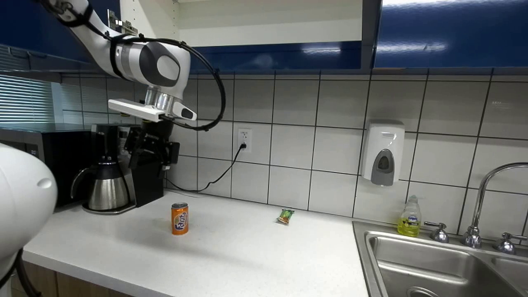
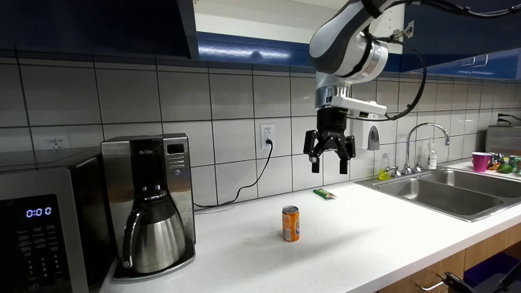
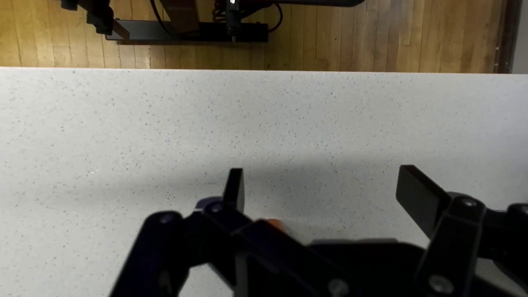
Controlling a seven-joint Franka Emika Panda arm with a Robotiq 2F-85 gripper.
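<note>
My gripper (image 2: 329,167) hangs above the counter, open, with its fingers pointing down and nothing between them. An orange Fanta can (image 1: 179,218) stands upright on the white counter, lower than the gripper and apart from it. In exterior view 2 the can (image 2: 291,224) is below and a little left of the fingers. The wrist view shows only a sliver of orange (image 3: 275,224) beside the left finger; the gripper's linkage hides the rest. A small green packet (image 1: 285,216) lies on the counter near the tiled wall.
The coffee maker (image 2: 181,161) and microwave (image 2: 49,219) stand at the left end. A sink (image 1: 420,257), its faucet (image 1: 477,208) and a yellow soap bottle (image 1: 409,218) are at the right. An open cabinet (image 1: 267,22) hangs above. Mid-counter is mostly clear.
</note>
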